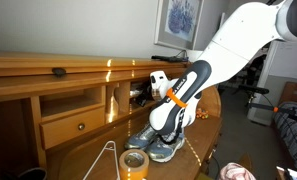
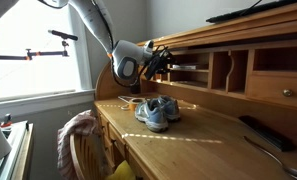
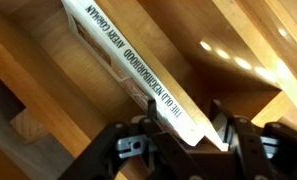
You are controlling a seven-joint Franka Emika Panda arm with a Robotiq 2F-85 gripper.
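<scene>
In the wrist view, a book [image 3: 138, 72] with a pale spine and dark lettering lies diagonally inside a wooden shelf compartment. Its near end reaches between the dark fingers of my gripper, which is part open. Whether both fingers touch the book cannot be made out. From the first exterior view, the gripper [image 1: 141, 96] is at the cubbies of the desk hutch, its tips mostly in shadow. The second exterior view shows the gripper [image 2: 160, 64] by the hutch opening, above the desk; the book is not clear there.
Grey-blue shoes [image 1: 166, 146] stand on the desk below the arm. An orange roll [image 1: 134, 163] is near the front. In the second exterior view, a black object [image 2: 268, 132] lies at the right, with bare desktop [image 2: 203, 150] left of it. Shelf dividers [image 2: 220, 68] flank the cubbies.
</scene>
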